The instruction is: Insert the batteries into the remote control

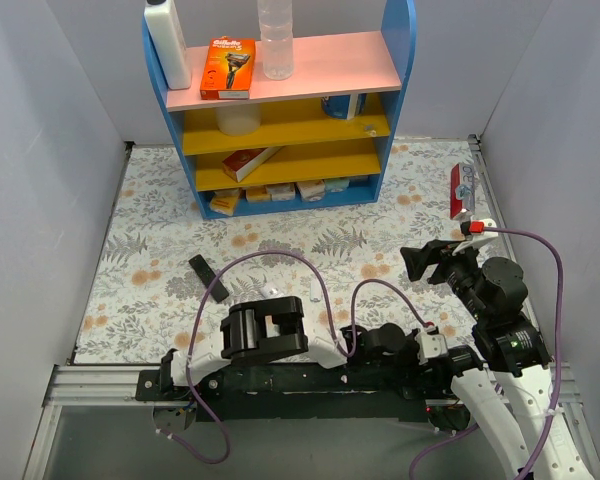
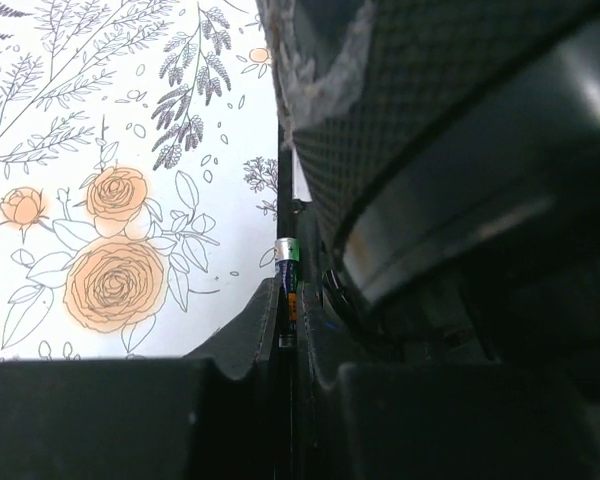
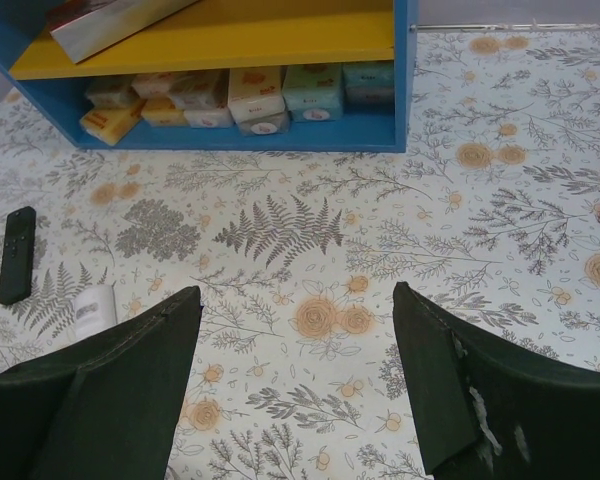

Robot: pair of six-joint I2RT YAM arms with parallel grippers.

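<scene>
A slim battery (image 2: 287,268) with a silvery-green end stands between the fingertips of my left gripper, which is shut on it. In the top view that gripper's tips are hard to make out among dark parts at the table's front edge. My right gripper is partly open over the right side of the table, its fingers apart and nothing between them. A black remote control (image 1: 208,278) lies on the left part of the table; the right wrist view shows the remote (image 3: 17,256) too. Whether its battery bay is open cannot be seen.
A small white object (image 3: 95,311) lies on the patterned tabletop (image 3: 310,400) to the remote's right. The blue shelf unit (image 1: 407,60) stands at the back, and a red box (image 1: 462,190) lies at the far right. Mid-table is largely free.
</scene>
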